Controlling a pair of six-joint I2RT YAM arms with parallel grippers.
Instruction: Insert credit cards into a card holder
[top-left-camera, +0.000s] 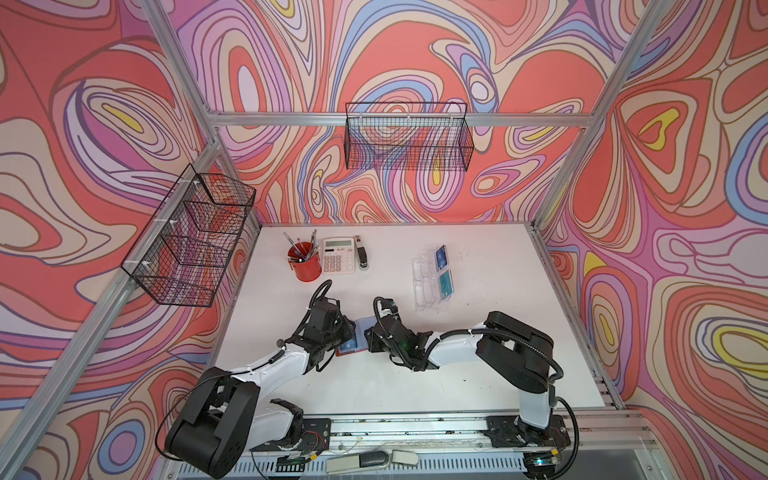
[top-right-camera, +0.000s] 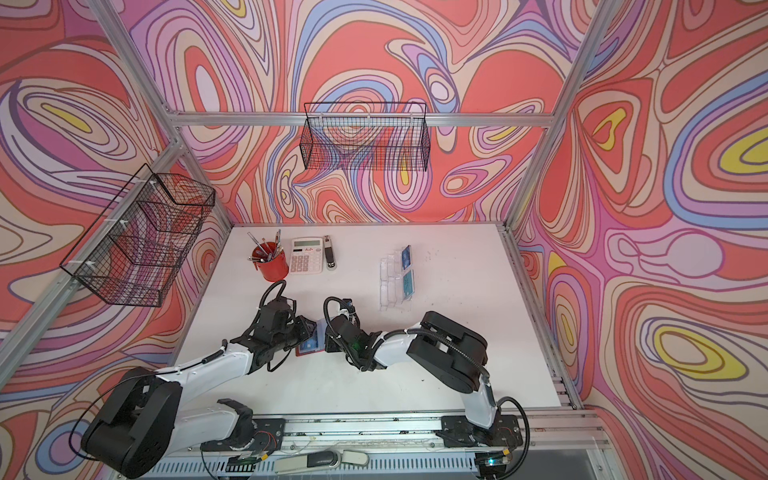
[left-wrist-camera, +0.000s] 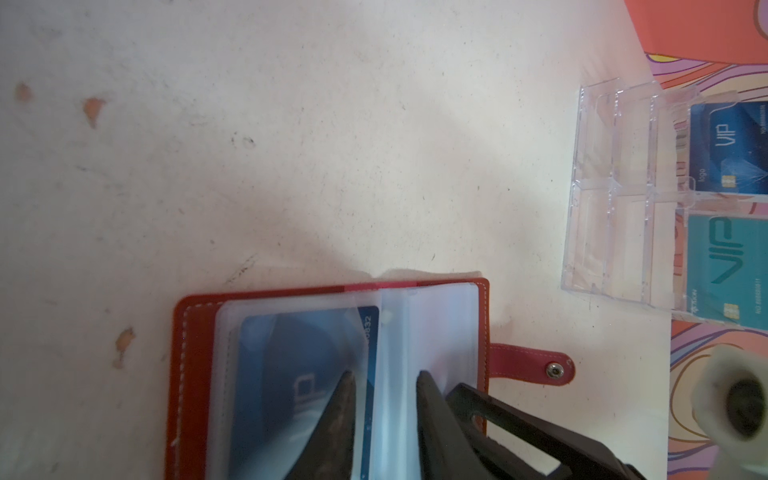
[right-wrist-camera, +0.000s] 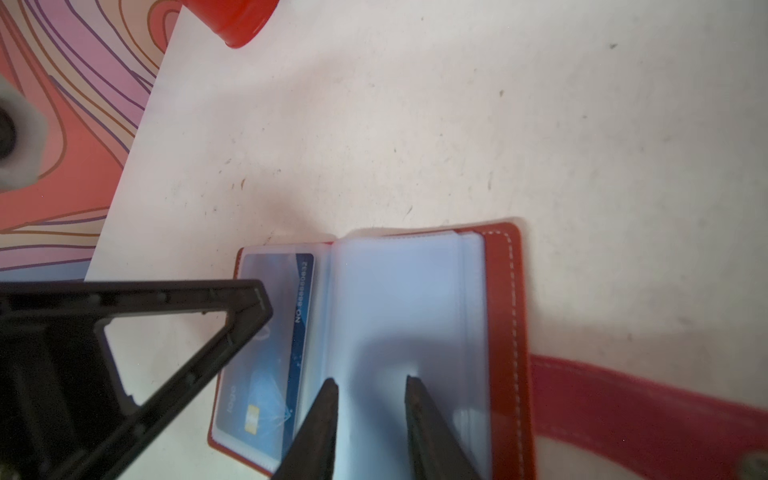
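Note:
Both grippers hover over the open red card holder (left-wrist-camera: 192, 376) with clear sleeves. A dark blue card (left-wrist-camera: 288, 368) lies inside its left sleeve; the right sleeve (right-wrist-camera: 392, 296) looks empty. My left gripper has its fingertips apart over the card's right edge and the middle of the holder, nothing visible between them. My right gripper stands with fingertips apart over the right-hand sleeve, nothing visible between them. A clear acrylic stand (top-left-camera: 424, 276) holds a blue card (left-wrist-camera: 728, 148) and a teal card (left-wrist-camera: 724, 264) upright behind, to the right.
A red pen cup (top-left-camera: 308, 264), a pink calculator (top-left-camera: 338, 260) and a black stapler (top-left-camera: 361, 254) stand at the back left of the table. Wire baskets hang on the left and back frames. The table's right side is clear.

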